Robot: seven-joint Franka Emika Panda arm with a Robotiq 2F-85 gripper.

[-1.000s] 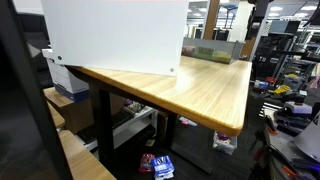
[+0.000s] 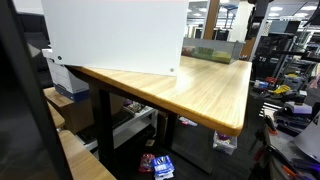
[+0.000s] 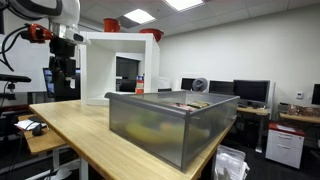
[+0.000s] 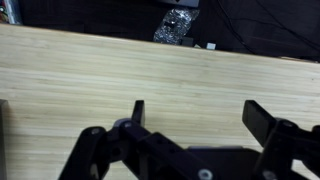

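Observation:
In the wrist view my gripper is open, its two black fingers wide apart above bare wooden tabletop, with nothing between them. Exterior view 2 has the gripper (image 3: 72, 76) at the upper left, high over the table's end. On the wooden table (image 3: 75, 122) stands a large grey translucent bin (image 3: 150, 130), with some items partly visible inside. Behind the bin is a white open-fronted box or shelf (image 3: 97, 75), and a red-topped bottle (image 3: 140, 85) shows near it.
Red containers (image 3: 151, 33) sit on top of the white shelf. The wrist view shows a dark edge (image 4: 3, 140) at the far left. Table surface under the gripper is clear. Packets (image 2: 162, 167) lie on the floor below the table.

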